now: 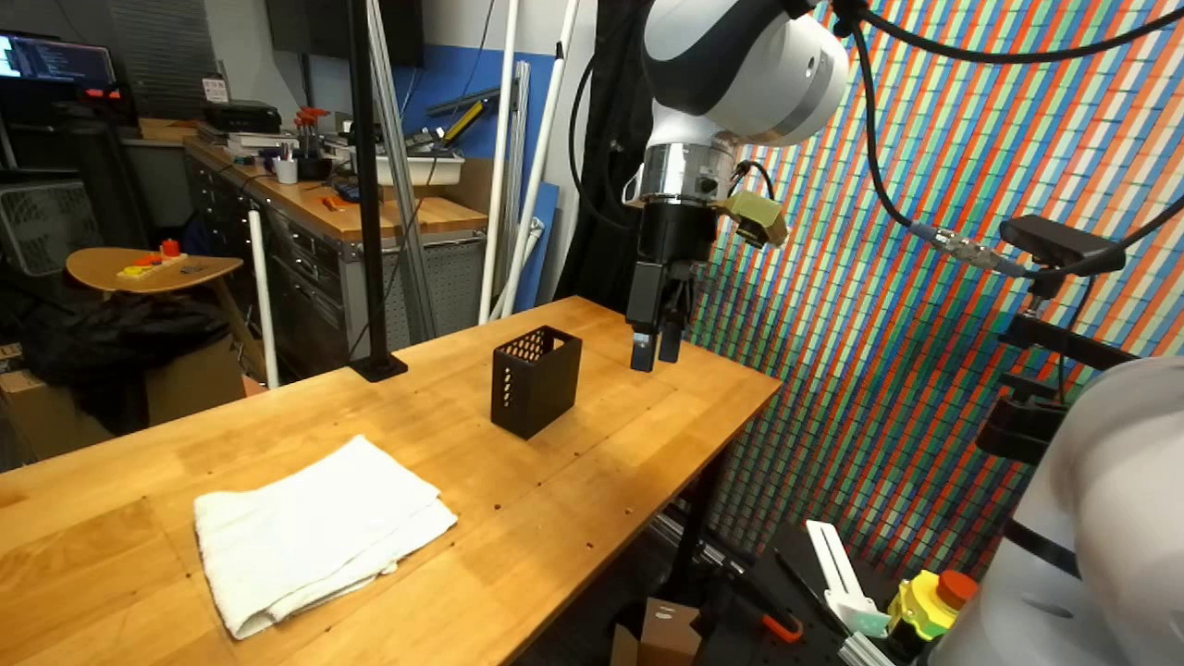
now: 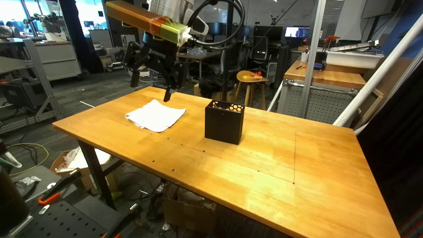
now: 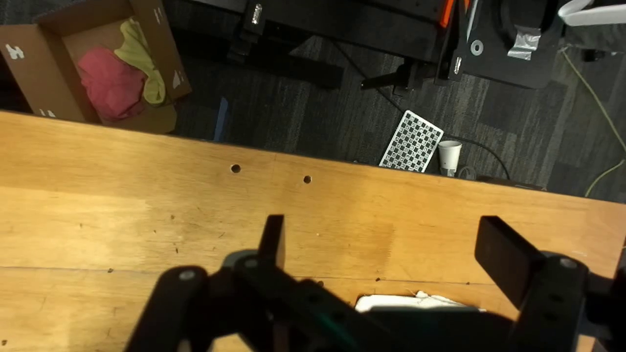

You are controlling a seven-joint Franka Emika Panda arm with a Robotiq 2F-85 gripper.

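Note:
My gripper [image 1: 656, 349] hangs pointing down high above the wooden table in exterior view 1, on the near side of the black box, toward the white cloth. Its fingers [image 3: 509, 258] are spread wide in the wrist view, with nothing held between them, so it stands open. A black box [image 1: 536, 383] with honeycomb holes and an open top stands upright on the table, apart from the gripper. The folded white cloth [image 1: 322, 533] lies flat on the same side of the box. Only a strip of the cloth [image 3: 411, 301] shows low in the wrist view, partly hidden by the gripper.
Much of the table [image 2: 317, 158] is bare. A thin black post [image 1: 377, 364] rises at its back edge. Beyond the front edge, an open cardboard box [image 3: 58, 70] holds red and yellow cloth. A cable [image 2: 222, 45] loops beside the wrist.

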